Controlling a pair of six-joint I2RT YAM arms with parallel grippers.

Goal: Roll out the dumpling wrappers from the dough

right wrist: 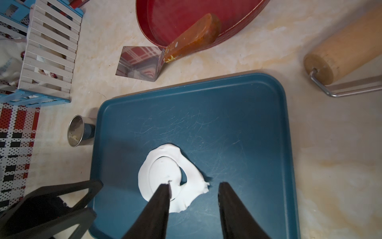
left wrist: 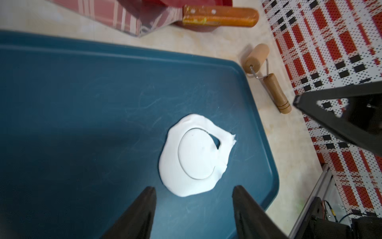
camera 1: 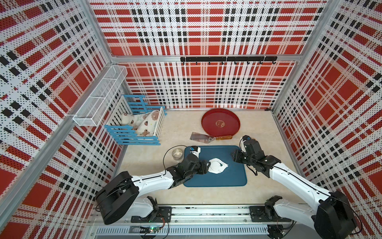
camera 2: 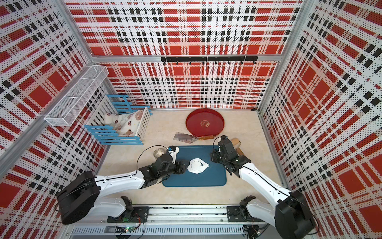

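A flat white sheet of dough [left wrist: 170,167] lies on the blue tray [right wrist: 222,107], with a round wrapper [left wrist: 197,153] cut inside it. A narrow gap shows between disc and surrounding ring near the ring's pointed end. My left gripper [camera 1: 206,167] is close to the dough's left edge, above the tray; its fingers [left wrist: 137,213] are apart with nothing between them. Over the tray's right side hangs my right gripper, also open and empty. In the right wrist view one of its fingertips overlaps the dough's lower edge; whether they touch cannot be told.
A wooden roller [left wrist: 256,57] lies right of the tray. Behind it rest a scraper [right wrist: 139,61] with a wooden handle and a red round tray [camera 1: 220,115]. A small metal cup [right wrist: 75,131] stands at the left edge. A blue-and-white crib [camera 1: 131,133] is back left.
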